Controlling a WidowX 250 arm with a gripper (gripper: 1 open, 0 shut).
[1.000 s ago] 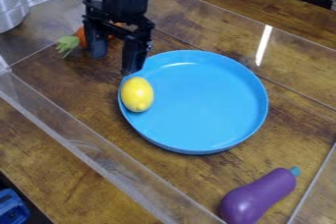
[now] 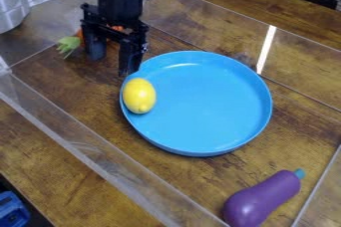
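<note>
My black gripper (image 2: 112, 47) is in the upper left of the camera view, open, its fingers above the wood beside an orange carrot with green top (image 2: 70, 44), which is partly hidden behind it. A yellow lemon-like object (image 2: 139, 96) lies on the left part of a blue plate (image 2: 206, 110), just below and right of the gripper. A purple eggplant (image 2: 260, 199) lies at the lower right, off the plate.
A clear plastic strip runs diagonally along the lower left. A pale object (image 2: 11, 2) stands at the top left edge. The wooden surface right of the plate is mostly clear.
My gripper has shifted very slightly; the objects on the surface lie where they were.
</note>
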